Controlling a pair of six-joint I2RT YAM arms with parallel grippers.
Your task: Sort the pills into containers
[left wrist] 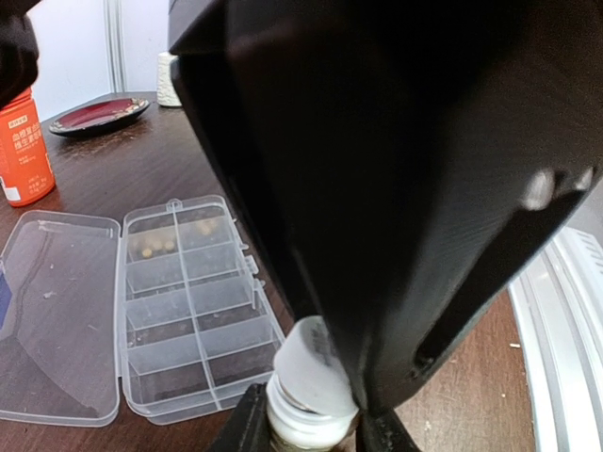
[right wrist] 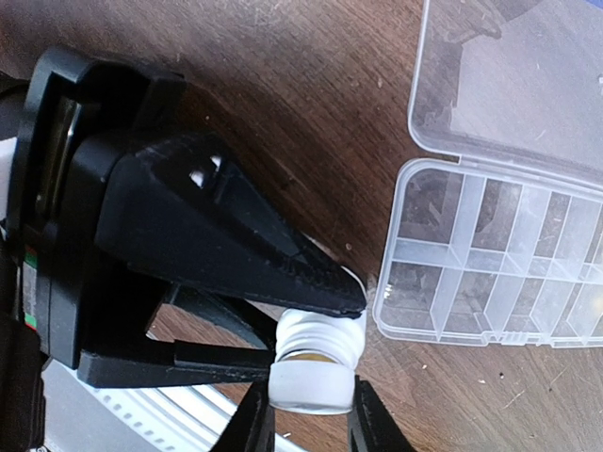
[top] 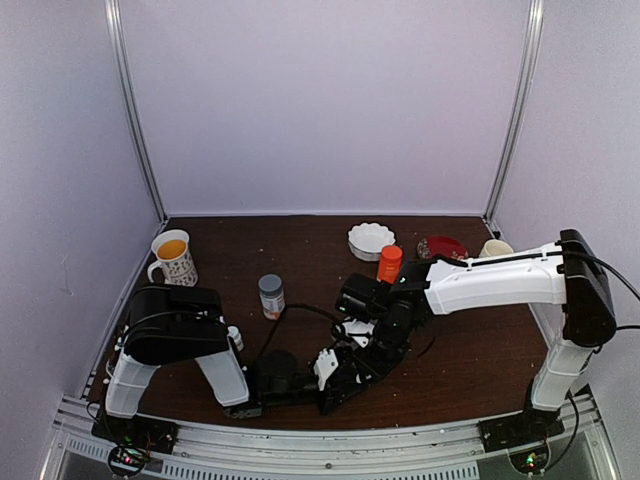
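Observation:
My two grippers meet at a small white bottle near the table's front, hidden by the arms in the top view. The left gripper is shut on the bottle body [right wrist: 325,330]. The right gripper is shut on its white cap [right wrist: 311,388]. A yellowish strip shows between cap and neck in the right wrist view; whether the cap is free I cannot tell. Beside them lies a clear pill box [left wrist: 188,311], its lid [left wrist: 61,320] folded open. A few yellow pills [left wrist: 155,249] rest in a far compartment; the nearer ones look empty.
An orange bottle [top: 390,264], a white fluted bowl [top: 371,240] and a dark red plate [top: 443,247] stand at the back right. Left of centre is a grey-capped bottle [top: 271,297]; a mug [top: 174,260] stands back left. Another white-capped bottle [top: 235,338] is partly behind the left arm.

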